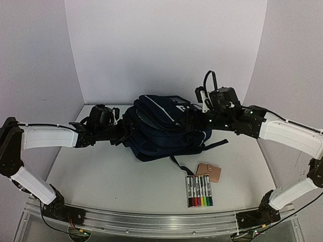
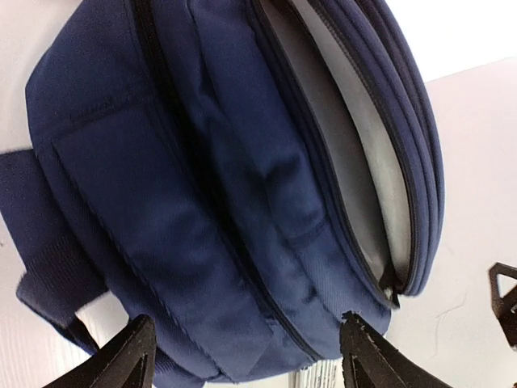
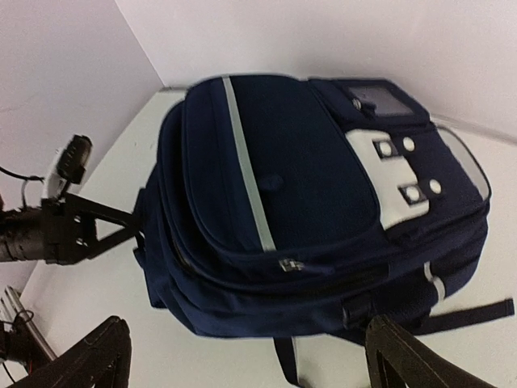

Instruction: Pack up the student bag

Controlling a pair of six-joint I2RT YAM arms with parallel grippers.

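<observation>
The navy student bag (image 1: pixel 164 133) lies on the table in the top view, its flap lowered over the main opening. In the left wrist view a slit along the zipper still gapes, with grey lining (image 2: pixel 363 153) showing inside. At the bag's left end my left gripper (image 1: pixel 127 132) stands open, its fingers apart beside the fabric. Over the bag's right part, my right gripper (image 1: pixel 189 119) is open too, and in the right wrist view nothing is between its fingers. A set of coloured markers (image 1: pixel 200 191) and a tan wallet (image 1: pixel 209 172) lie in front of the bag.
One loose strap (image 1: pixel 216 145) stretches out to the right, and another (image 1: pixel 180 165) reaches down to the markers and wallet. Bare table (image 1: pixel 111 176) extends at the front left. Walls enclose the back and sides.
</observation>
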